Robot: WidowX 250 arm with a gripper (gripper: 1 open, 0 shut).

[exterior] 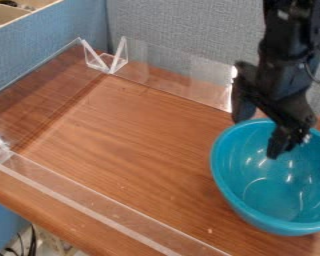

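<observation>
A large teal bowl (270, 195) stands on the wooden table at the right. My black gripper (263, 120) hangs over the bowl's back part, its lower end near the back rim and blurred by motion. It is open, as far as the blurred fingers show, and I see nothing held in it. The inside of the bowl that shows looks empty.
The wooden table (123, 150) is clear to the left of the bowl. Clear plastic walls with clear brackets (107, 58) run along its back and left side. A grey padded wall stands behind, and cables hang at the lower left.
</observation>
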